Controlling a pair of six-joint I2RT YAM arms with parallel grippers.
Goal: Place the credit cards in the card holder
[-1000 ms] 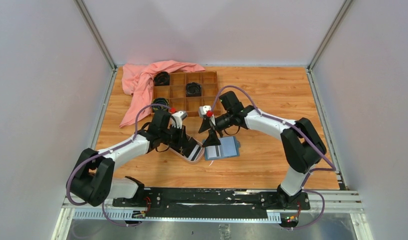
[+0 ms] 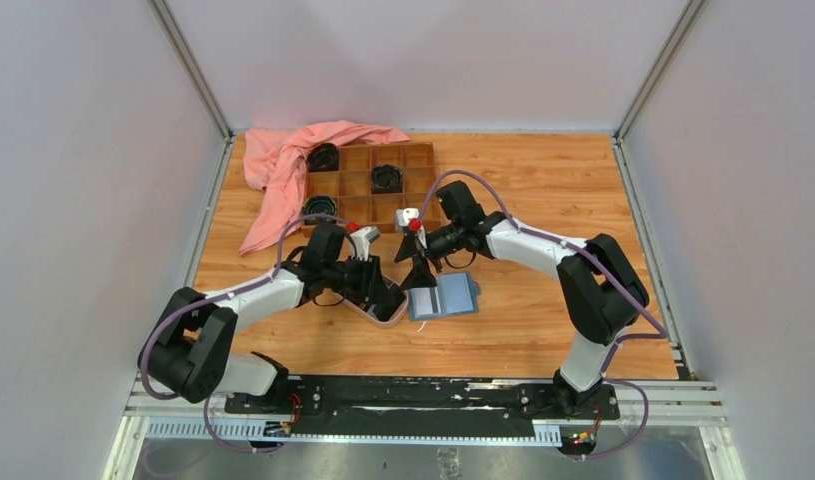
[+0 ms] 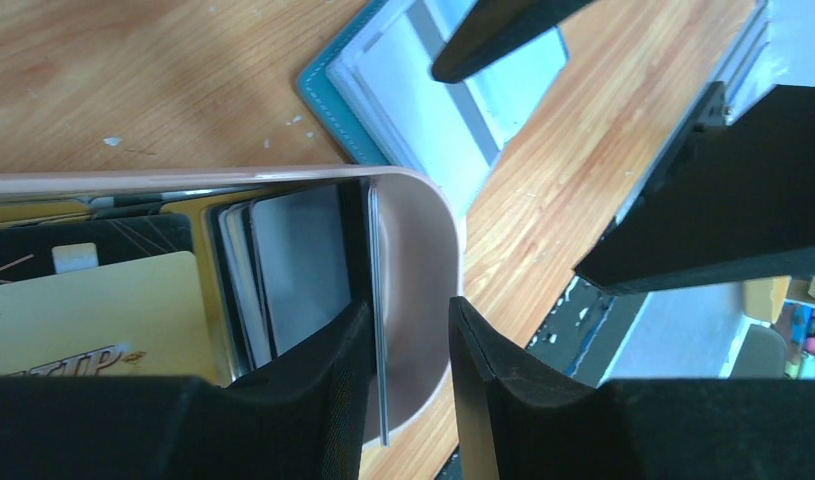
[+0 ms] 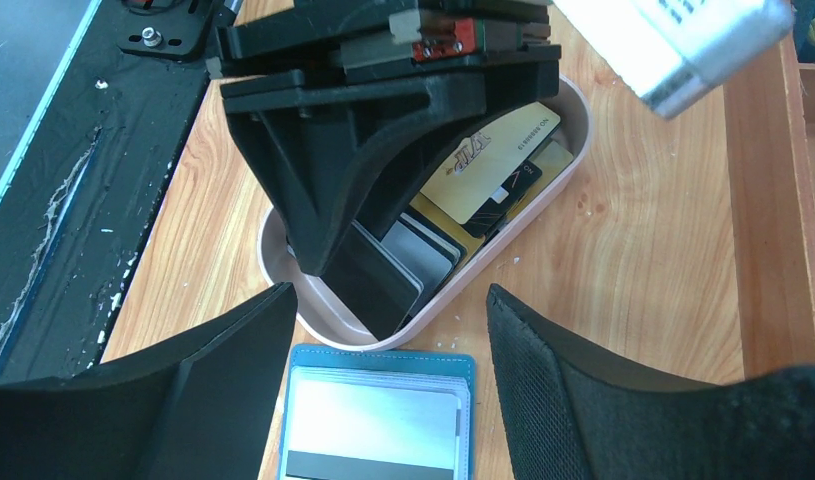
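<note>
In the left wrist view, an oval pale-pink tray (image 3: 435,235) holds a row of credit cards, among them a gold card (image 3: 103,310) and a grey-blue card (image 3: 301,265). One thin card (image 3: 376,270) stands edge-on at the tray's end. My left gripper is open around it, the card lying close against one fingertip (image 3: 358,335). The blue card holder (image 4: 378,362) lies spread open beside the tray, with pale sleeves or cards in it. Above tray and holder, my right gripper stands open with nothing between its fingers.
Behind the arms stand a brown compartment box (image 2: 413,155) with black coils in some cells and a pink cloth (image 2: 273,185). My two grippers are close to each other over the tray. The table's right side is clear.
My left gripper has shifted slightly to the right over the tray. A dark card face now shows at the tray's end, where a light stripe showed before. The right arm has barely moved.
</note>
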